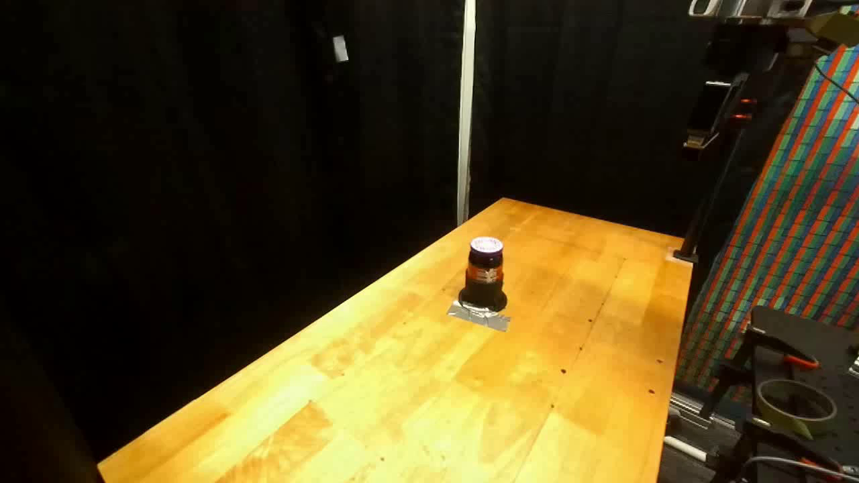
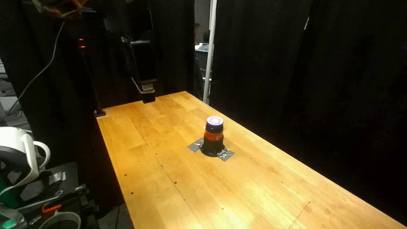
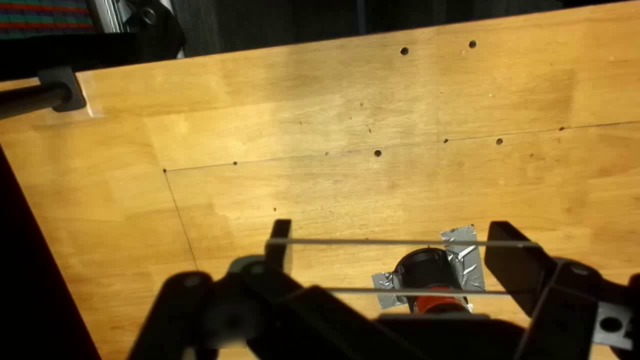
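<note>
A small jar with a pale lid and an orange-red label (image 2: pixel 214 136) stands upright in a black round holder (image 2: pixel 212 146), fixed to the table by grey tape (image 2: pixel 226 154). The same jar (image 1: pixel 485 274) appears near the table's middle in the first exterior view. In the wrist view my gripper is open high above the table, with its fingers wide apart. Two thin pale strips span between them across the picture. Below and apart from the fingers, the holder (image 3: pixel 424 269) shows at the lower right; the gripper's body hides part of the jar.
Bare wooden table (image 2: pixel 263 179) surrounds the holder, marked with small holes and a thin line. A dark pole (image 3: pixel 33 99) is clamped at a table corner. Beside the table, a cart (image 1: pixel 813 338) carries a tape roll (image 1: pixel 797 402) and tools. Black curtains hang behind.
</note>
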